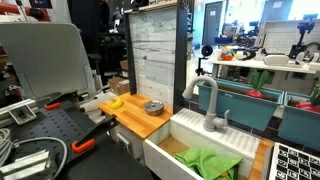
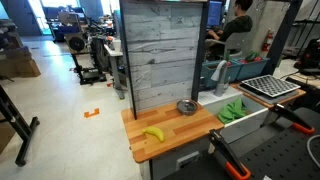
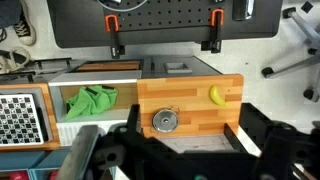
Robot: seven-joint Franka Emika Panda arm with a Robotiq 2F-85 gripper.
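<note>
In the wrist view my gripper is open, its dark fingers wide apart at the lower edge, with nothing between them. Below it lies a wooden counter with a yellow banana (image 3: 216, 96) on the right and a round metal bowl (image 3: 165, 121) on the left. Apart from each other, the banana (image 2: 153, 132) and bowl (image 2: 187, 106) also show in exterior view 2. A green cloth (image 1: 207, 162) lies in the open white drawer (image 1: 163, 163). I cannot make out the gripper in either exterior view.
A grey faucet (image 1: 211, 100) rises beside the drawer. Behind it, blue-green bins (image 1: 240, 106) hang on a rail, and a black-and-white checkered board lies at the right. An upright grey wood panel (image 2: 165, 62) backs the counter. Black clamps edge the dark table (image 3: 180, 30).
</note>
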